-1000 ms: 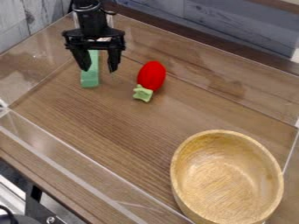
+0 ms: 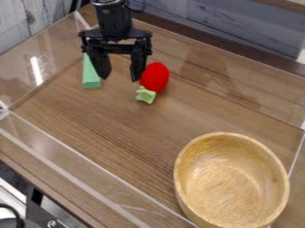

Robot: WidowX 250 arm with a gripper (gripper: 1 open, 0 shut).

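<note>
My black gripper [image 2: 117, 64] hangs over the wooden table near the back left, open, its two fingers spread to either side. A green block [image 2: 91, 76] lies just left of it, partly behind the left finger. A red object [image 2: 158, 76] lies to its right, partly behind the right finger, with a small light-green piece [image 2: 145, 96] just in front of the red one.
A large tan bowl [image 2: 231, 178] sits at the front right. The middle and front left of the table [image 2: 95, 142] are clear. A wall stands along the back left.
My gripper has moved right and toward the camera, from over the green block to between it and the red object. The objects look unmoved.
</note>
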